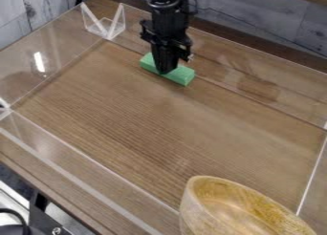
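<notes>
A dark robot arm hangs down from the top of the view, its gripper (159, 59) at the upper middle, over a green block (175, 74) lying on the wooden table (141, 143). The fingertips are at the block's left part; whether they are open or shut on it is too small and dark to tell.
A yellow bowl (236, 205) sits at the bottom right. Clear plastic pieces stand along the left and upper left edges. The middle and right of the table are otherwise bare.
</notes>
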